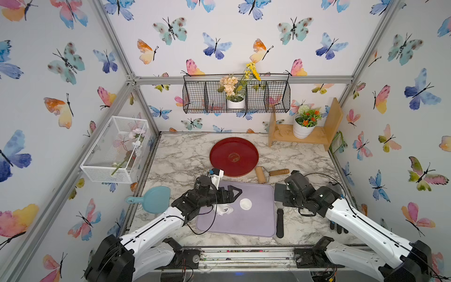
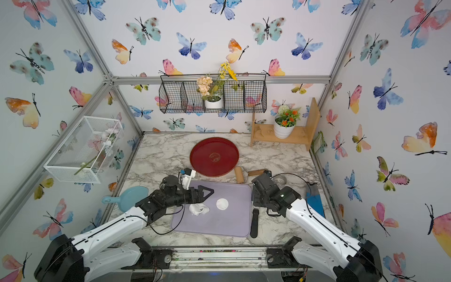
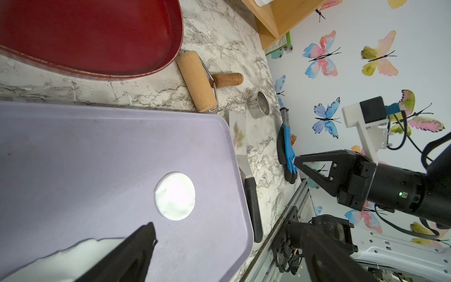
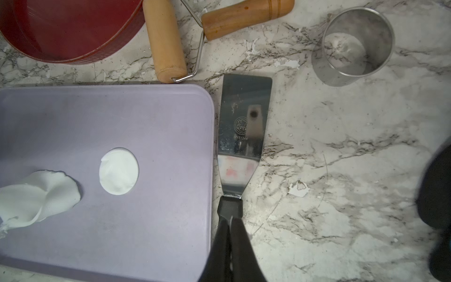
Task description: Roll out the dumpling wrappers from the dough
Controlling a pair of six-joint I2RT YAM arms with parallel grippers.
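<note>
A flat round piece of white dough (image 4: 118, 171) lies on the lilac tray (image 4: 155, 112). To its left is a crumpled dough lump (image 4: 44, 195), partly covered by my left arm in the top views. My left gripper is open above the tray, nothing between its fingers. My right gripper is shut with nothing between its fingers, over the black handle of a metal scraper (image 4: 242, 127) just right of the tray. A wooden roller (image 4: 165, 42) rests behind the tray, its handle pointing right. The metal ring cutter (image 4: 354, 47) stands farther right.
A red round tray (image 1: 234, 156) sits behind the lilac one. At the left lies a light-blue paddle-shaped board (image 1: 156, 199). A wooden shelf (image 1: 281, 134) with a potted plant occupies the back right. Bare marble shows right of the scraper.
</note>
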